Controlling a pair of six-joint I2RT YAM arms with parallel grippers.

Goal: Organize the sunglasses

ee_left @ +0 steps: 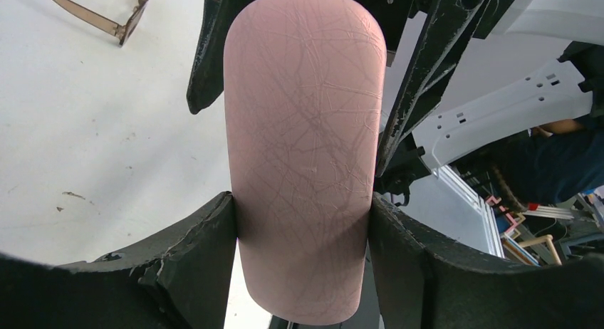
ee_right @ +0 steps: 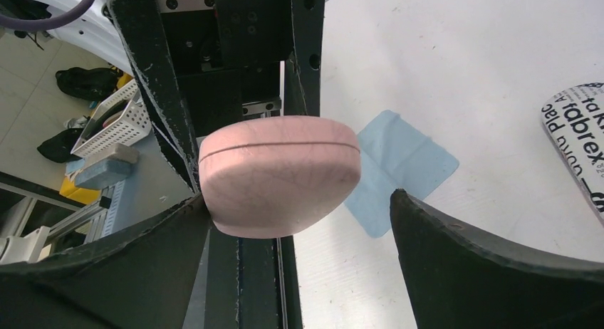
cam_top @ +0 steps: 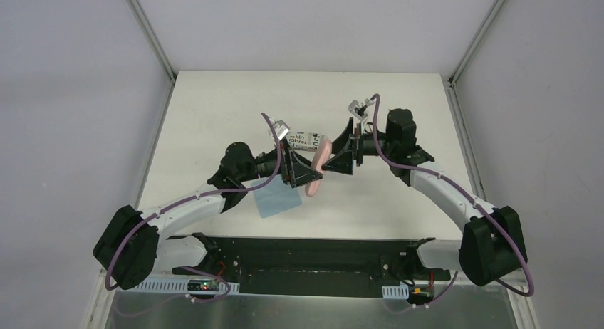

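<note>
A pink case (cam_top: 320,158) is held upright in the air near the table's middle, with my left gripper shut on it; in the left wrist view it fills the middle. My right gripper faces it from the right, part open, with the case between or just in front of its fingers; contact is unclear. A printed case (cam_top: 305,140) lies behind on the table (cam_top: 214,108), and a light blue cloth (cam_top: 274,201) lies in front. An opened-out temple and edge of sunglasses (ee_left: 107,23) show at the left wrist view's top left.
The table's back and front right are clear. Both arms meet over the middle, above the cloth and printed case. White walls stand at the sides and back.
</note>
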